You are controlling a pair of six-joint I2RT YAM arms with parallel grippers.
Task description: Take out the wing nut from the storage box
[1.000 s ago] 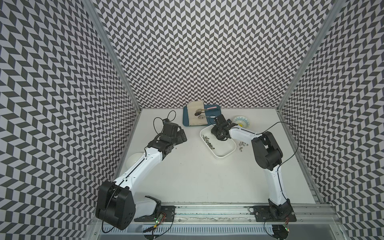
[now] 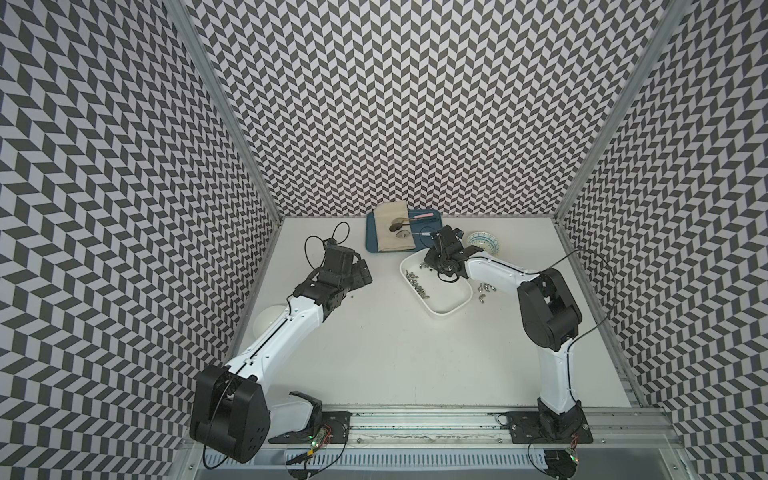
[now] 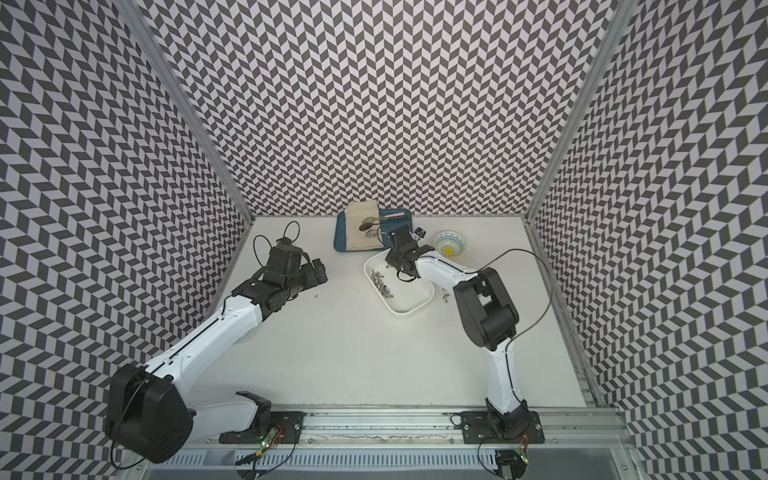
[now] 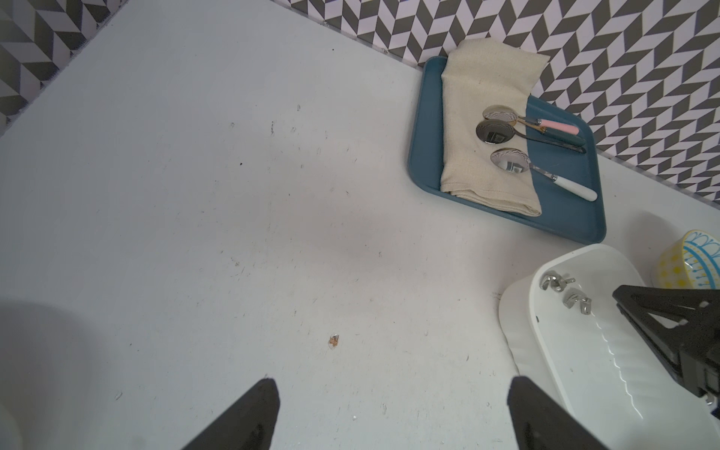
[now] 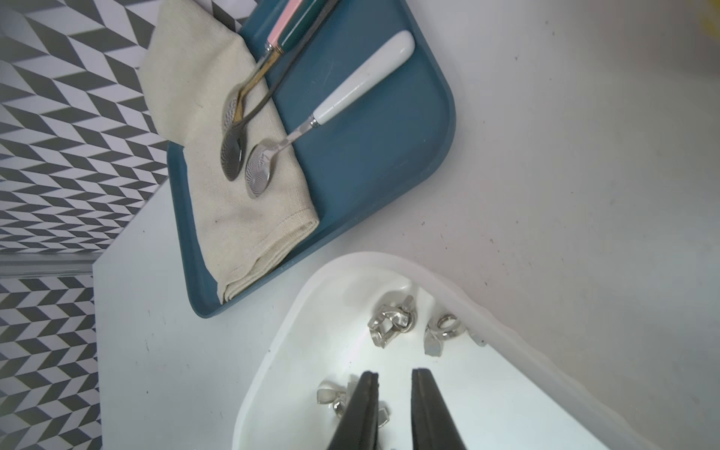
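Observation:
The white storage box [image 2: 445,308] stands on the table right of centre, with a row of wing nuts [image 2: 416,285] along its left side. Its far corner shows in the right wrist view, where a wing nut cluster [image 5: 391,321], another wing nut [image 5: 450,327] by the wall and several more nearer the fingers lie loose. Over this corner, my right gripper is part open with a narrow gap, and no nut shows between its fingertips. To the left, clear of the box, my left gripper is spread wide above bare table, holding nothing.
A blue tray [image 5: 405,142] with a beige cloth and spoons lies just behind the box. A patterned bowl [image 2: 483,242] stands behind right. Several wing nuts [image 2: 485,289] rest on the table right of the box. The front table is clear.
The left arm stays nearly still.

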